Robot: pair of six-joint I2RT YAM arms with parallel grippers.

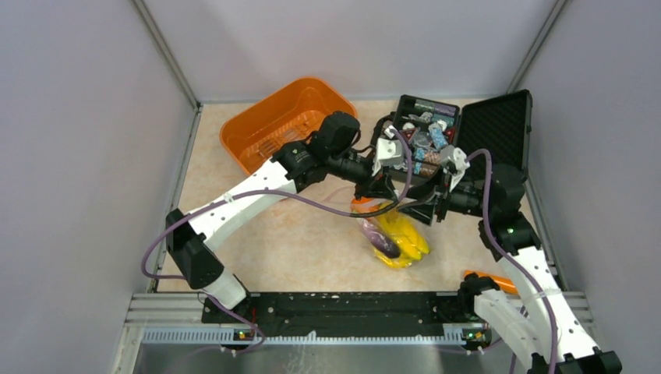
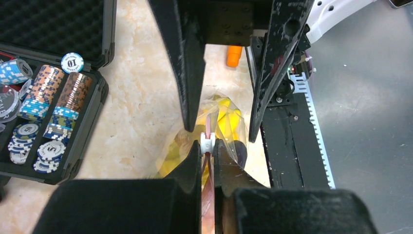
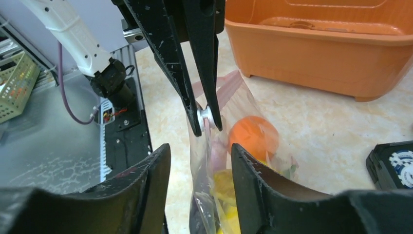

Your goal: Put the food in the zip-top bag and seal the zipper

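A clear zip top bag with a pink zip strip holds yellow food, a purple eggplant and an orange round item. At the zip, my left gripper is shut on a small white slider, which shows between its fingertips in both wrist views. My right gripper faces it from the other side with its fingers spread. Nothing is gripped between them; bag film lies beyond and below. In the top view, the arms partly hide the bag's upper edge.
An orange basket stands at the back left. Behind the grippers, an open black case holds poker chips. An orange object lies at the front right. The front left part of the table is clear.
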